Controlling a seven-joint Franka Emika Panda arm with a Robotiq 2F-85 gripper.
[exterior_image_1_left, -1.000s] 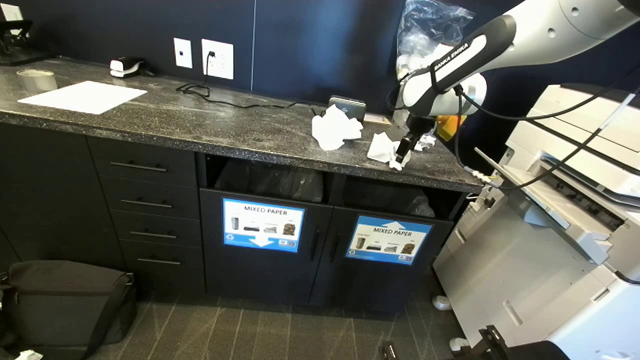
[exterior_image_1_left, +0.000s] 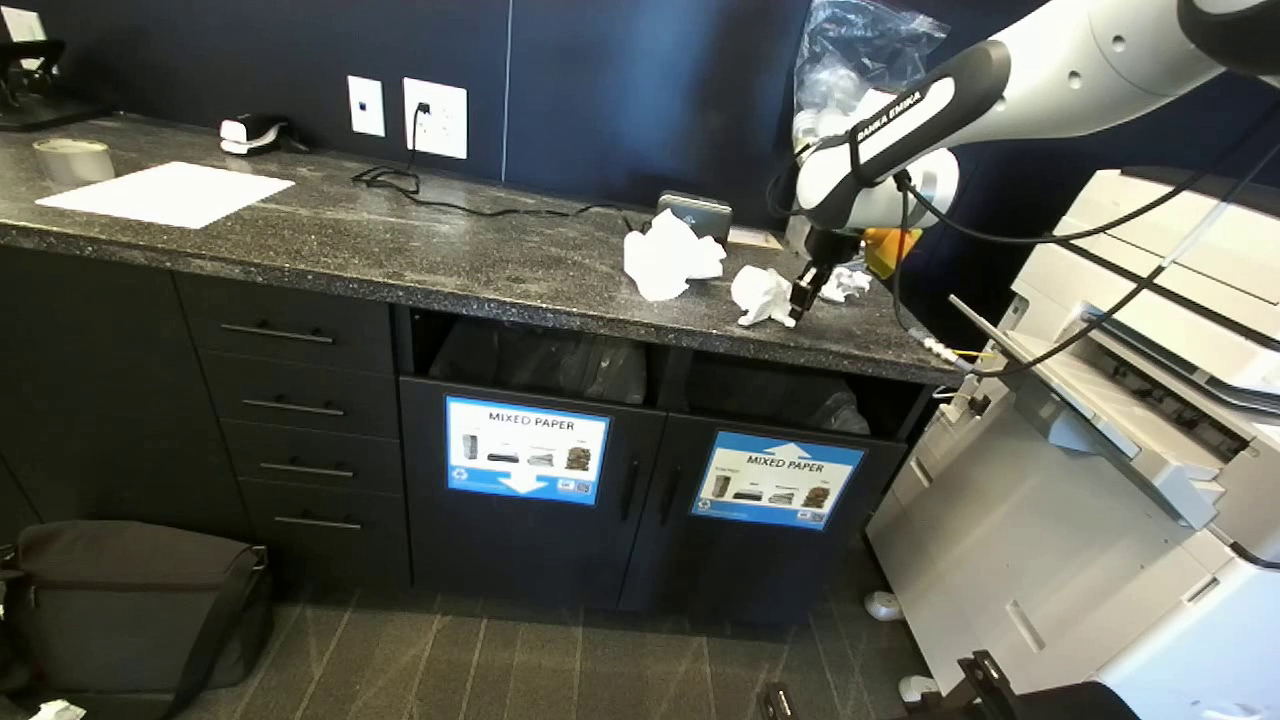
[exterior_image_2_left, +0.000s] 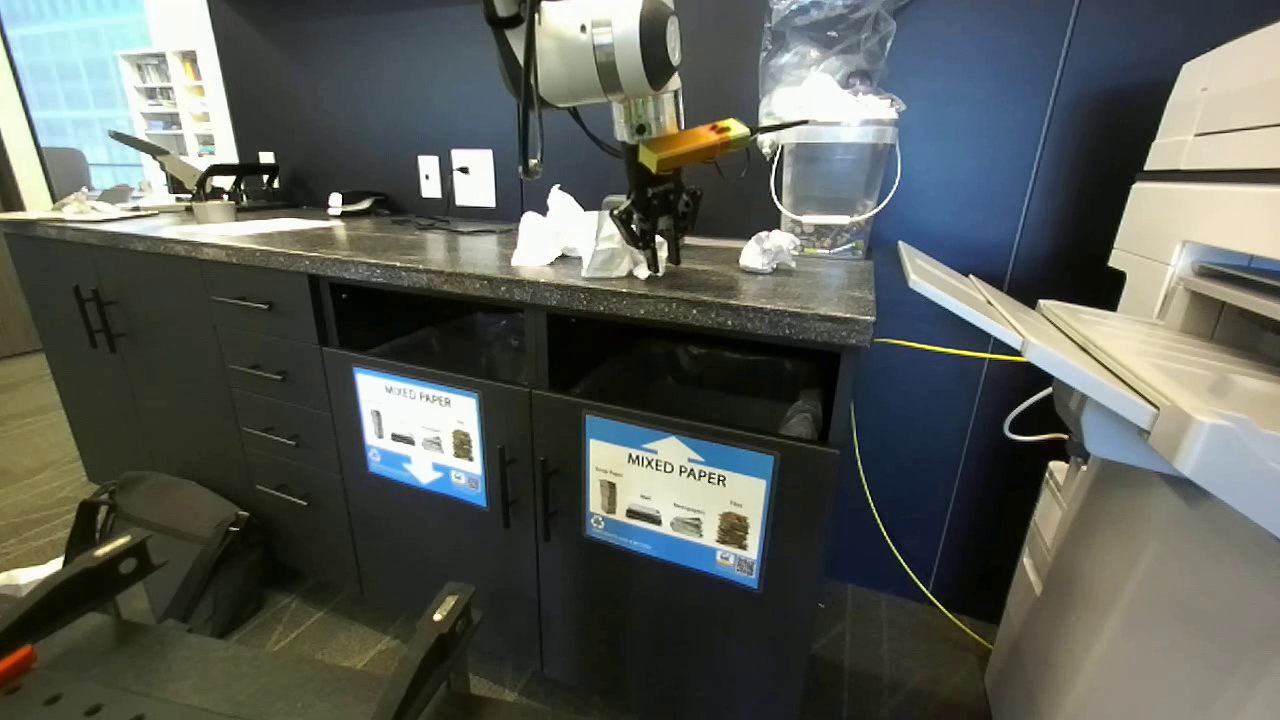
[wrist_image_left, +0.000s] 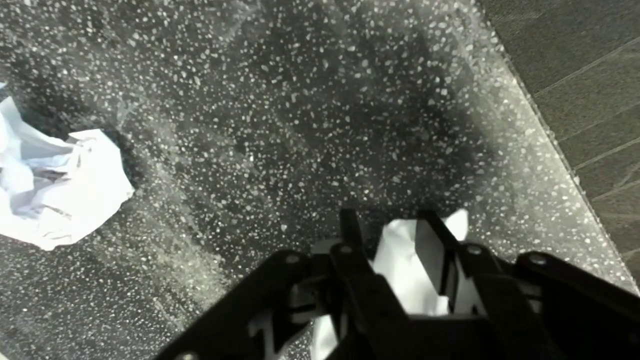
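On the dark speckled counter (exterior_image_1_left: 528, 258), my gripper (exterior_image_1_left: 800, 314) points down at a crumpled white paper (exterior_image_1_left: 758, 295). In the wrist view, white paper (wrist_image_left: 403, 264) shows between the fingers of the gripper, which stand apart. The rest of that paper is hidden by the gripper, and a firm hold cannot be made out. A larger crumpled paper (exterior_image_1_left: 666, 256) lies to the left, and a small crumpled one (exterior_image_2_left: 769, 251) lies to the right, both apart from the gripper. The wrist view also has a crumpled paper (wrist_image_left: 78, 186) at its left edge.
Below the counter are two open bin slots (exterior_image_2_left: 696, 372) over doors labelled MIXED PAPER (exterior_image_2_left: 678, 498). A clear bucket (exterior_image_2_left: 836, 174) stands at the back right. A printer (exterior_image_1_left: 1104, 396) stands to the right. The counter's front edge (wrist_image_left: 540, 120) is close to the gripper.
My gripper has shifted slightly left in exterior view 1. The crumpled paper beside it has turned and shows a different, rounder outline. The larger paper has not moved.
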